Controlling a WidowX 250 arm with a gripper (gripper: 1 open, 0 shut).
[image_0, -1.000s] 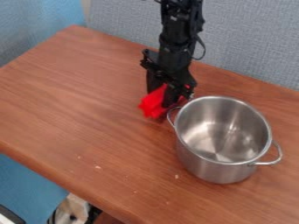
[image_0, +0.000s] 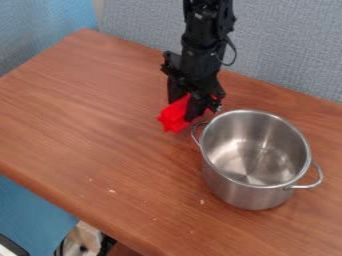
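Observation:
A black arm reaches down from the top centre to my gripper (image_0: 191, 100), which is shut on a red object (image_0: 175, 117), apparently soft like cloth, just above or on the wooden table (image_0: 80, 120). The gripper hides part of the red object. A steel pot (image_0: 255, 160) with two side handles stands to the right and nearer the camera, its inside empty.
The table is clear to the left and front left. Grey padded panels (image_0: 281, 45) stand behind it. Some clutter shows off the table's edge at the bottom left.
My gripper and the red object have risen very slightly over the last second. The pot has stayed in place.

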